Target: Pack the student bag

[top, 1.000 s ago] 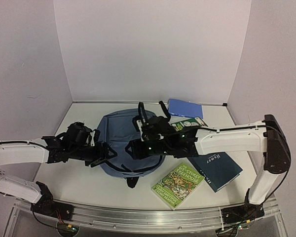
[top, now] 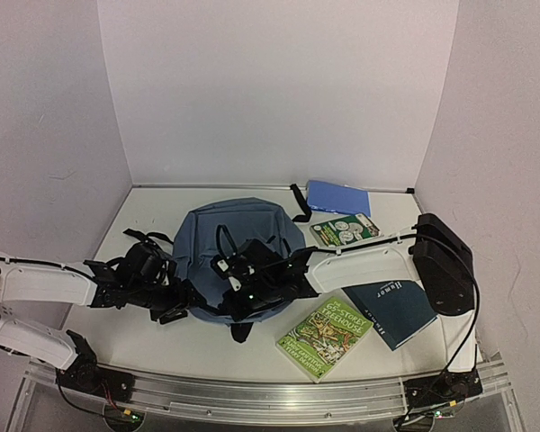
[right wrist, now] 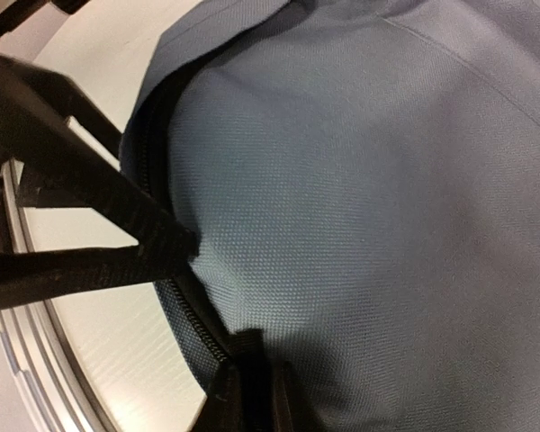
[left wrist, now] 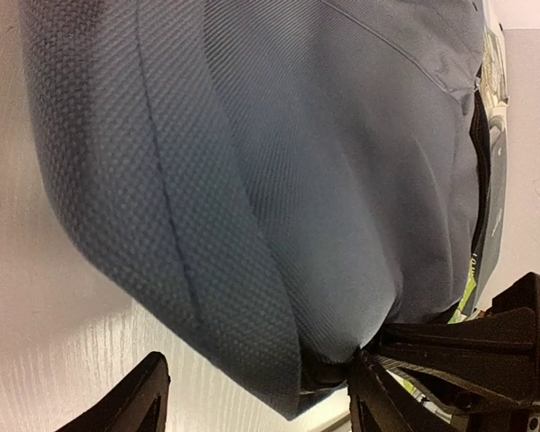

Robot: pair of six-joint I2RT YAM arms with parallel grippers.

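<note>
The blue-grey bag (top: 238,216) lies in the middle of the table, its black zipper edge (right wrist: 193,310) toward the front. At its front left corner, my left gripper (top: 182,306) stands open; in the left wrist view its fingers (left wrist: 133,400) are wide apart with bag fabric (left wrist: 279,360) between and above them. My right gripper is at the front edge, its fingers close together around a black tab (right wrist: 247,344) on the zipper. The tips are dark and partly hidden. A green Treehouse book (top: 324,337) lies right of the bag.
On the right lie a dark Humor book (top: 394,310), a green book (top: 345,229) and a blue folder (top: 338,197). A black strap (top: 301,205) sticks out behind the bag. Both grippers are close together at the bag's front edge.
My right gripper has come left and down from over the bag's right part to its front edge, near the left gripper. The left gripper has shifted slightly left and down. The books have stayed put.
</note>
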